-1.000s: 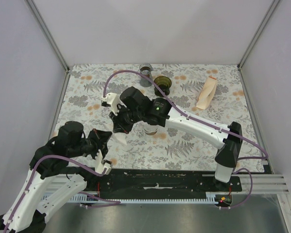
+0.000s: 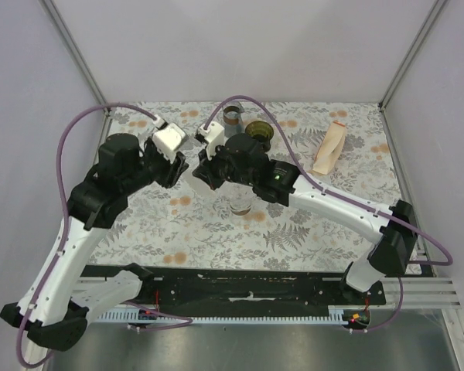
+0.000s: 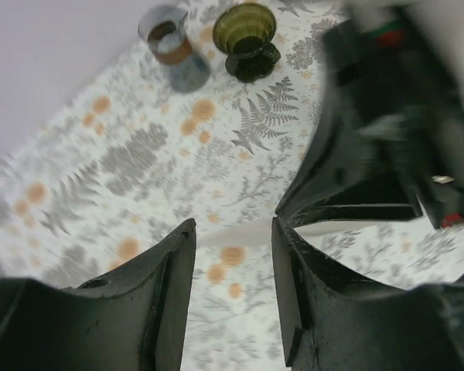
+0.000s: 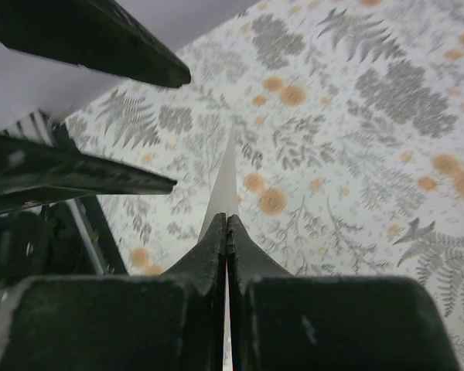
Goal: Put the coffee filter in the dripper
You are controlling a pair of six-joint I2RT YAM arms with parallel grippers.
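Observation:
A white paper filter (image 4: 223, 182) is pinched in my right gripper, which is shut on it above the cloth. My left gripper is part open just beside it, fingers pointing at the filter (image 3: 240, 234) and the right gripper; the filter is not clearly between them. The green glass dripper (image 3: 244, 39) stands at the back of the table, next to a glass carafe with a wooden collar (image 3: 173, 42), both also in the top view.
A tan paper packet (image 2: 329, 147) lies at the back right. A clear glass (image 2: 240, 203) stands mid-table, partly under the right arm. The left half of the patterned cloth (image 2: 131, 232) is mostly clear.
My left gripper has swung from the front left up and back, level with the right one. The right gripper, with the filter, has moved right and slightly back.

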